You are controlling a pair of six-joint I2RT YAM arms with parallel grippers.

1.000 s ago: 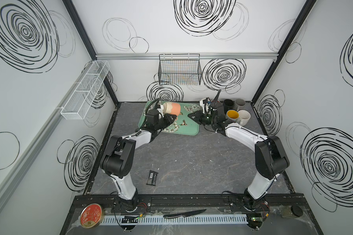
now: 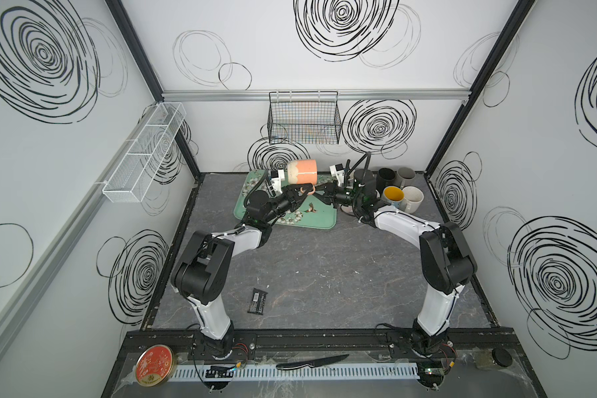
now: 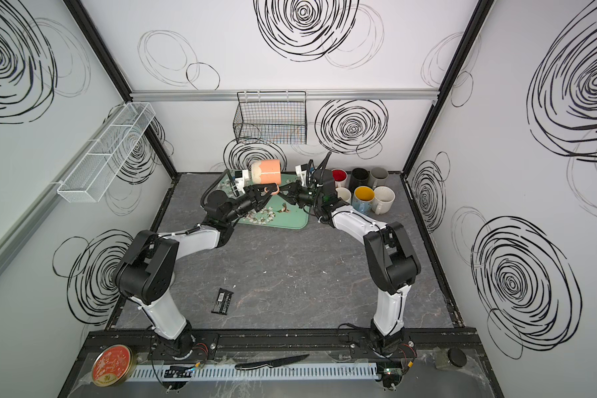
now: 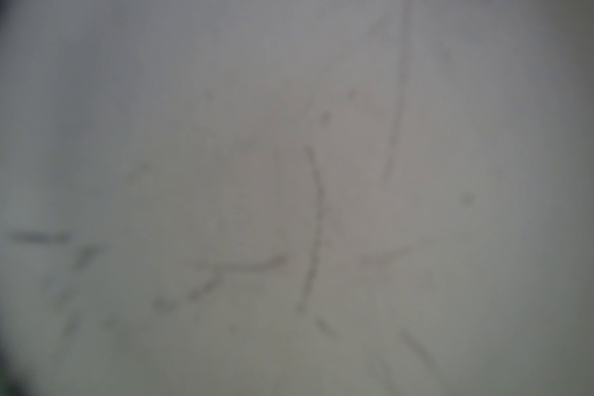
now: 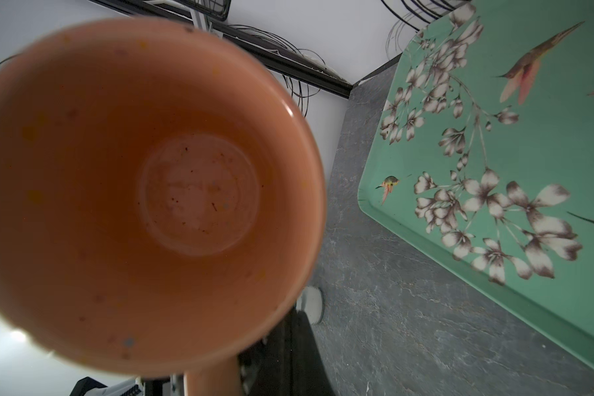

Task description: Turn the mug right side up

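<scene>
An orange and cream mug (image 2: 302, 171) hangs on its side above the green tray (image 2: 322, 219), its mouth toward my right gripper. My left gripper (image 2: 303, 189) is shut on the mug at the handle. Just right of it, my right gripper (image 2: 319, 191) is shut with nothing between its fingers, near the handle. The right wrist view looks straight into the mug's orange interior (image 5: 198, 194); the left wrist view is filled by a blurred pale surface, likely the mug's bottom.
Several mugs (image 3: 383, 200) stand at the back right. A wire basket (image 2: 303, 119) hangs on the back wall, a white rack (image 2: 139, 152) on the left. A black packet (image 2: 257, 301) lies at the front left; the middle foreground is mostly clear.
My left gripper has risen and moved right with the mug. My right gripper has shifted slightly, and the gap between the two has narrowed.
</scene>
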